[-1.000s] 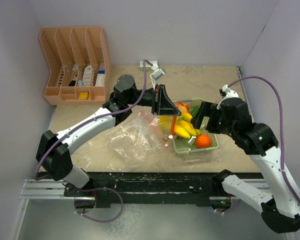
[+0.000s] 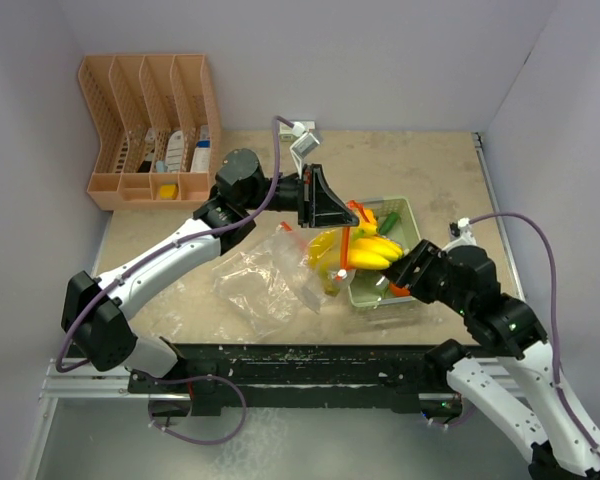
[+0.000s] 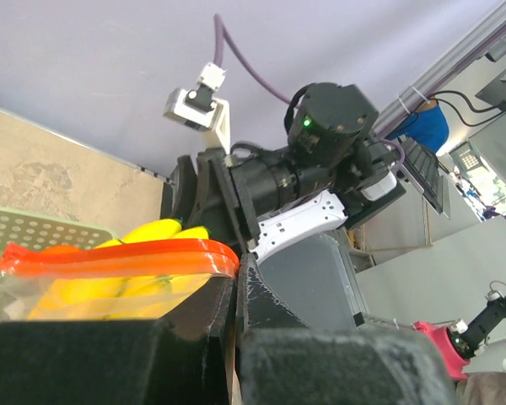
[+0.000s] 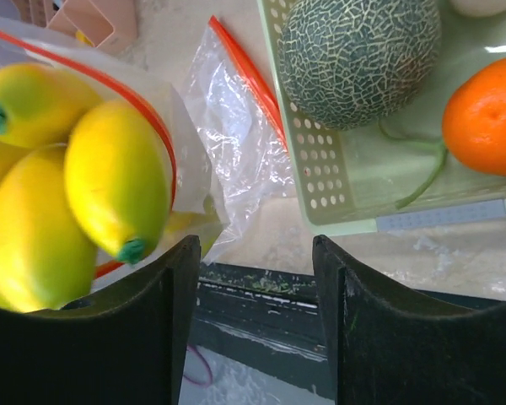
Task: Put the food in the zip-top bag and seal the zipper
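Note:
My left gripper [image 2: 330, 210] is shut on the orange zipper edge [image 3: 118, 257] of a clear bag, holding it up over the green basket [image 2: 410, 220]. Bananas and other yellow food [image 2: 370, 255] fill the bag, close to the left of my right gripper in its wrist view. The right gripper is part open with nothing between its fingers. In the basket lie a melon [image 4: 354, 55], an orange [image 4: 497, 114] and, in the top view, a green vegetable [image 2: 390, 222].
An empty clear bag [image 2: 255, 285] lies flat left of the basket. A peach-coloured organiser [image 2: 150, 190] with small items stands at the back left. The table's back right is clear.
My right gripper has moved down toward the front, beside the bagged bananas and over the orange, which is now mostly covered in the top view. The left gripper has shifted slightly.

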